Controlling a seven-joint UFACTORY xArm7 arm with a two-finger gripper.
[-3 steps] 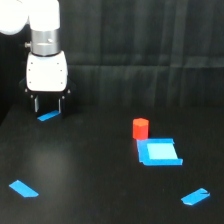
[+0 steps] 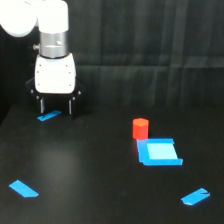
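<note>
A red block [image 2: 140, 129] sits on the dark table, right of the middle, just behind a white square [image 2: 161, 151] edged with blue tape. Whether the block touches the tape's corner is hard to tell. My white gripper [image 2: 56, 108] is at the back left, well away from the block, with its dark fingers [image 2: 72, 105] apart. Nothing shows between them; they are dim against the black background.
A strip of blue tape [image 2: 49, 116] lies near the gripper. Other blue strips mark the front left [image 2: 23, 188] and front right [image 2: 195, 197]. A dark curtain [image 2: 140, 50] hangs behind. The table's middle is clear.
My gripper has shifted slightly to the right. The red block and the taped square have stayed in place.
</note>
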